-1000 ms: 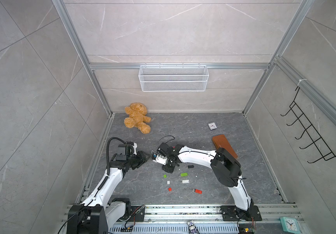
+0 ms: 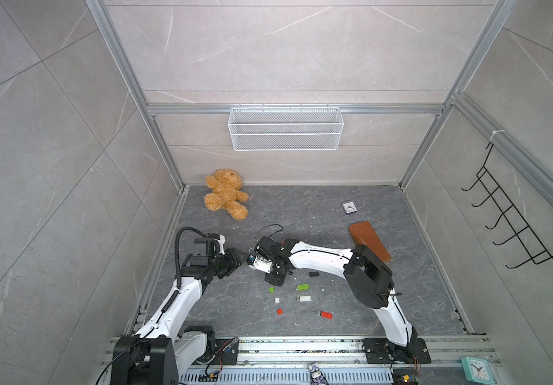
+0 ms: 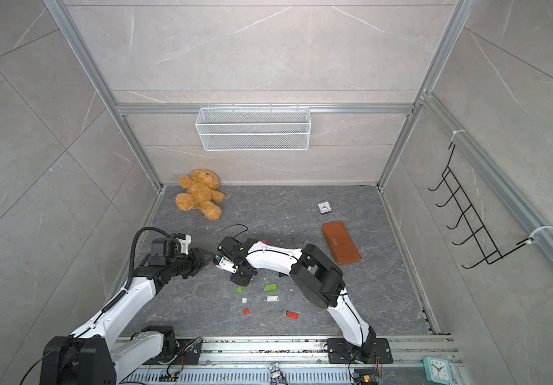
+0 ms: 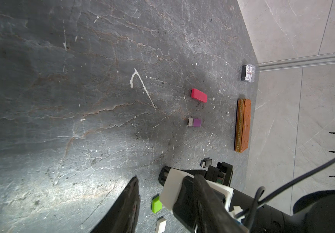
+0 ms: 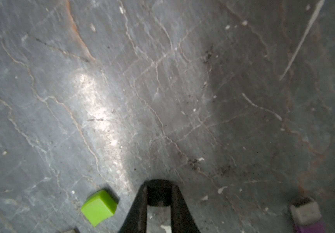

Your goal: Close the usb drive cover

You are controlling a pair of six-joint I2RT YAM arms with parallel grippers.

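Note:
A small black cap fills the gap between the fingertips of my right gripper in the right wrist view; both fingers press close against its sides. Whether it is lifted off the table is unclear. In the left wrist view a black USB drive with its metal plug bare lies beyond the right arm. From the left, my left gripper stands open and empty, its fingers wide apart, above the table near the right gripper's white housing.
A green cap lies near the right gripper; a purple drive is farther right. Green, white and red drives lie nearer the front. A brown case is at right, a teddy bear at back left.
My right arm has shifted slightly to the left over the last second. The left arm stays where it was, and the loose pieces on the table have not moved.

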